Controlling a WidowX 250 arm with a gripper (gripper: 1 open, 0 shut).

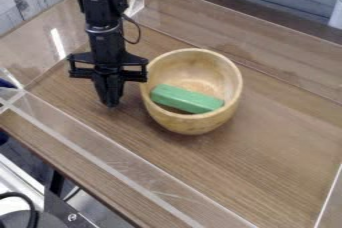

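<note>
My gripper (pixel 108 90) is low over the table, just left of a pale wooden bowl (pixel 207 124), shut, with nothing visible between its fingers. A green oblong block (pixel 185 99) lies inside the bowl, tilted along its length.
The brown table (pixel 267 182) is clear to the right and front of the bowl. A clear plastic edge runs along the left, and dark cables lie at the left edge and bottom left corner.
</note>
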